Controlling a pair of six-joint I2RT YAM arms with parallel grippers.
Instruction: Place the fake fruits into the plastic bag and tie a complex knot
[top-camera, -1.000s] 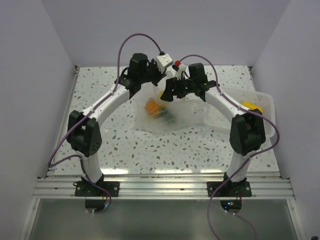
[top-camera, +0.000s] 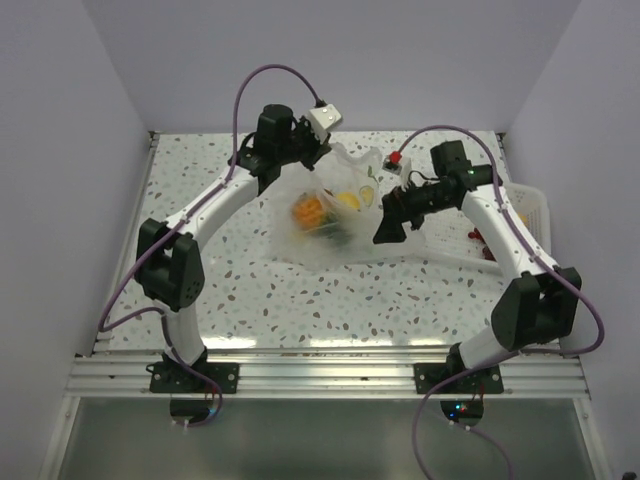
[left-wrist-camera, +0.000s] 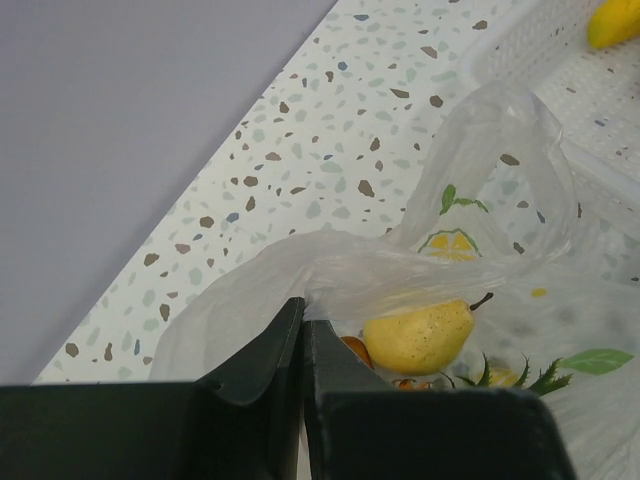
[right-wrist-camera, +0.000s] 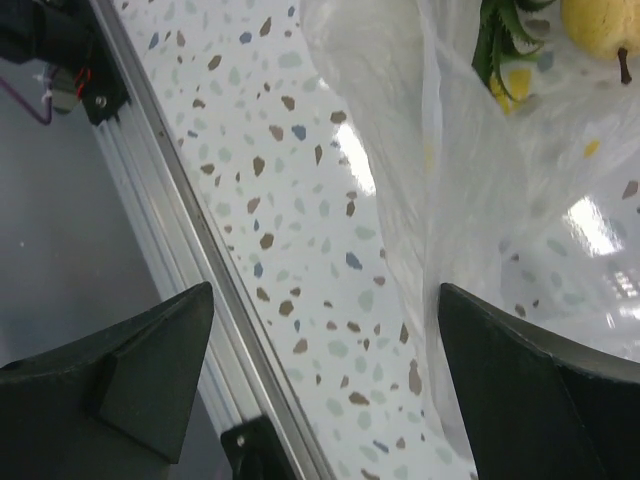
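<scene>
The translucent plastic bag (top-camera: 325, 245) lies mid-table with orange and yellow fruits inside, among them a yellow pear (left-wrist-camera: 415, 340) and leafy green tops (right-wrist-camera: 495, 45). My left gripper (top-camera: 316, 156) is shut on the bag's gathered plastic at the back, as the left wrist view (left-wrist-camera: 304, 330) also shows. My right gripper (top-camera: 392, 215) is open at the bag's right side; in the right wrist view, crumpled plastic (right-wrist-camera: 470, 180) runs down beside its right finger, and the space between the fingers shows mostly table.
A white plastic basket (top-camera: 535, 215) at the right holds loose fruit, including a yellow one (left-wrist-camera: 615, 22) and red pieces. Bare speckled table (top-camera: 200, 300) is free at the left and front. A metal rail runs along the front edge.
My right gripper has moved right and toward the front, away from the middle of the bag and the left gripper, uncovering the yellow fruit. The left gripper has stayed nearly still.
</scene>
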